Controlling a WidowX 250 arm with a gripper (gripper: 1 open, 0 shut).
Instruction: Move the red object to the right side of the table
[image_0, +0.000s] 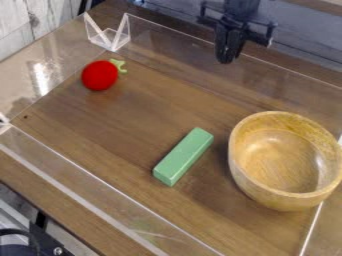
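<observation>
The red object, round with a small green stem like a tomato, rests on the wooden table at the upper left of the view. My gripper is at the top, right of centre, well away from the red object and above the table's far part. Nothing is seen hanging from it. It is dark and small here, and whether its fingers are apart or together cannot be made out.
A green block lies near the centre front. To its right stands a large yellow-brown bowl, taking up much of the right side. A clear, V-shaped plastic piece is at the upper left. The middle of the table is clear.
</observation>
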